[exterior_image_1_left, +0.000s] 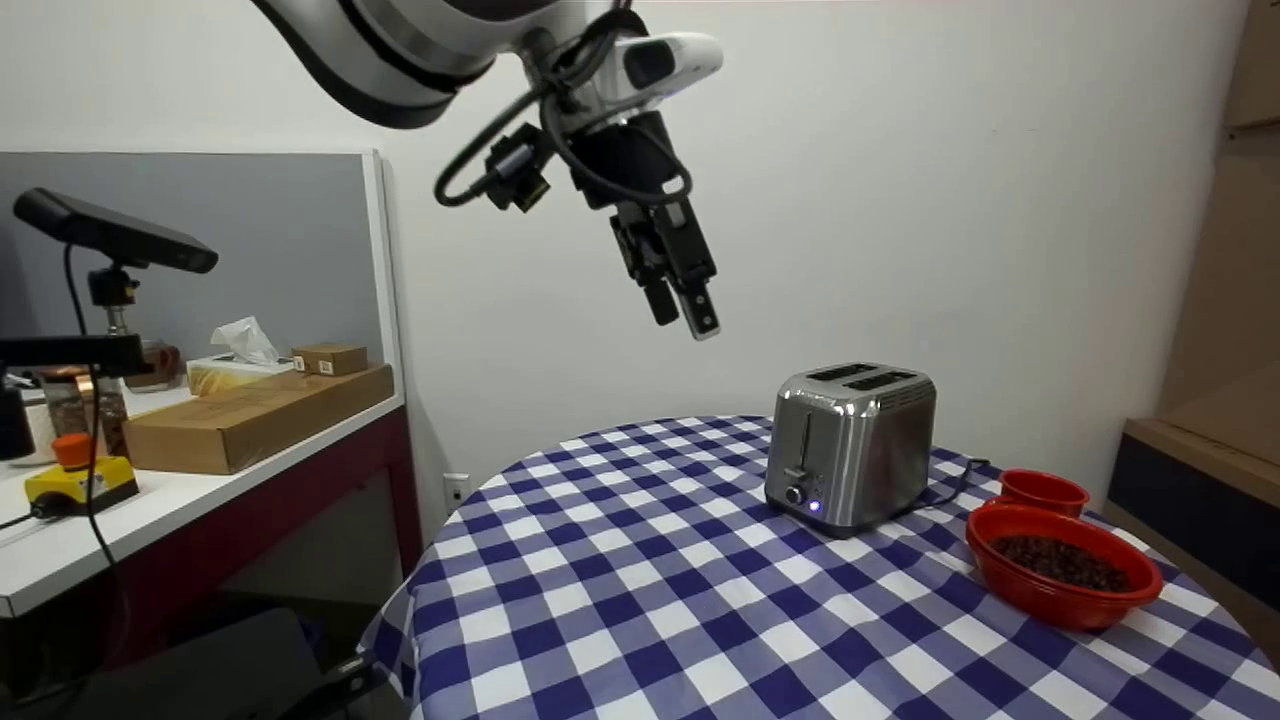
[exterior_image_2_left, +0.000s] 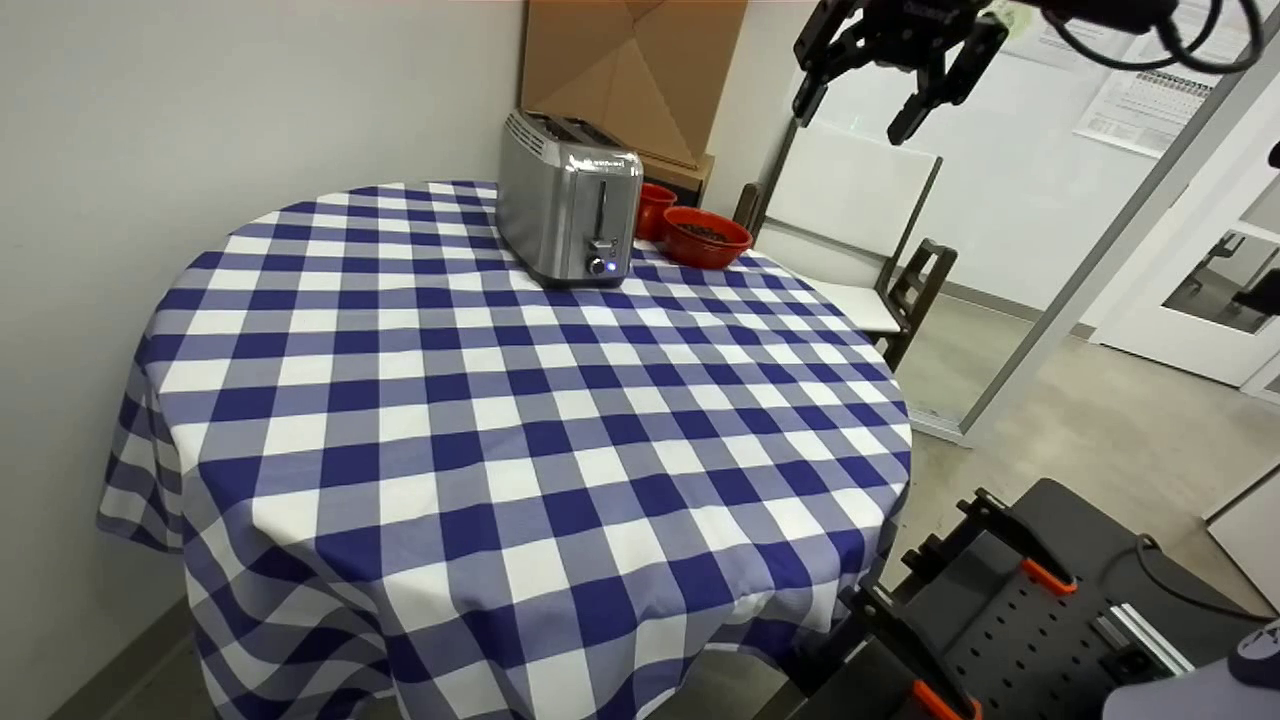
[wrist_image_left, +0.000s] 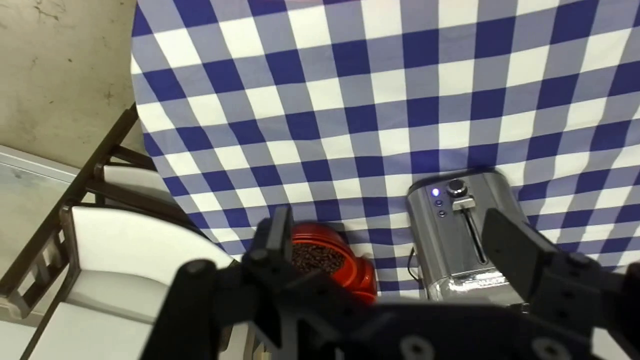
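Observation:
My gripper (exterior_image_2_left: 854, 120) hangs high above the table, its two fingers spread well apart and the space between them empty. In the wrist view the fingers stand open, one finger (wrist_image_left: 517, 252) overlapping the toaster in the image. A silver toaster (exterior_image_1_left: 852, 450) stands upright on the cloth, its small light glowing blue. To its right is a red bowl (exterior_image_1_left: 1062, 564) with dark beans in it, and a red cup (exterior_image_1_left: 1044, 490) stands behind the bowl. My gripper is clear of all of them.
The blue-and-white checked cloth (exterior_image_2_left: 480, 396) covers a round table, bare over its near and middle area. A power cord (exterior_image_1_left: 960, 480) runs behind the toaster. A white-seated chair (exterior_image_2_left: 840, 240) stands beyond the table. Boxes (exterior_image_1_left: 258, 420) lie on the side desk.

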